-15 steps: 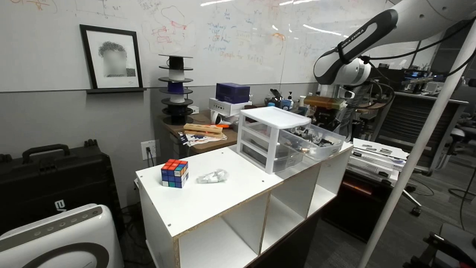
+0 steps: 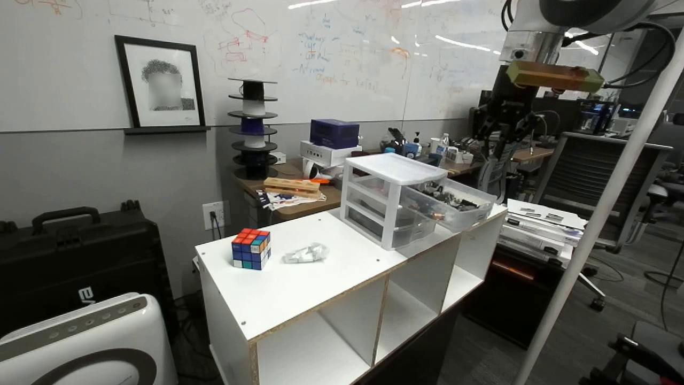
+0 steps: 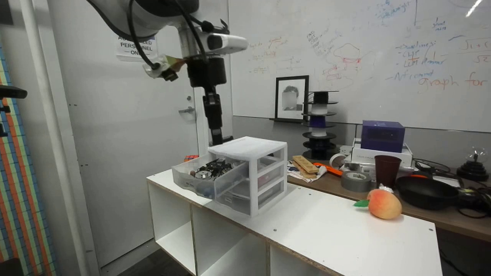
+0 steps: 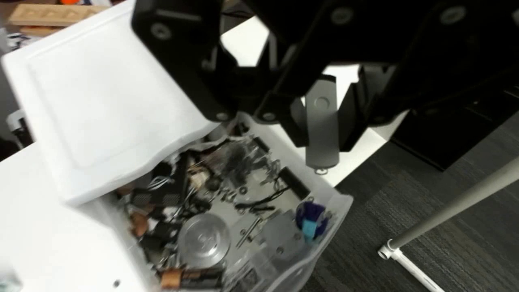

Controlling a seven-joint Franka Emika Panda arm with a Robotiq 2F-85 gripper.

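High over the opened drawer (image 3: 195, 184), my gripper is shut on a flat grey piece with rounded ends (image 4: 322, 134). In the wrist view the piece sits upright between the two fingertips, with a small metal ring at its lower end. The clear drawer, pulled out of the white plastic drawer unit (image 2: 391, 163), is full of screws, wires, small parts and a round metal disc. Seen from exterior view 1, the gripper hangs above and beyond the drawer; the grey piece is hard to make out there.
On the white shelf top (image 2: 288, 301) stand a Rubik's cube (image 2: 250, 249) and a crumpled clear bag (image 2: 306, 253). Exterior view 2 shows a peach (image 3: 384, 204) at the shelf's far right. A white pole (image 2: 603, 212) rises on the right.
In exterior view 1 the arm has risen well clear of the drawer and shifted to the right. The gripper, previously low behind the drawer, now hangs higher. The drawer remains open.
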